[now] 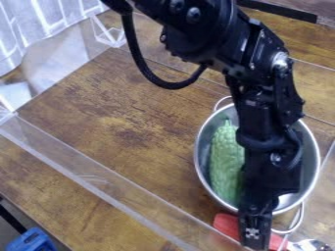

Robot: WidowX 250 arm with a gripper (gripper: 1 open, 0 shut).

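Observation:
My black gripper (256,221) reaches down over the front of a metal pot (207,142), its tip at the red object (225,224) lying just outside the pot's near rim. A green, bumpy vegetable (224,162) lies inside the pot on the left, partly behind my arm. Whether the fingers are open or shut on the red object, I cannot tell.
A clear plastic rail (92,178) runs diagonally across the near left of the wooden table (105,118). A white cloth (33,34) is at the back left, a blue item (29,240) at the near left corner. The left middle is clear.

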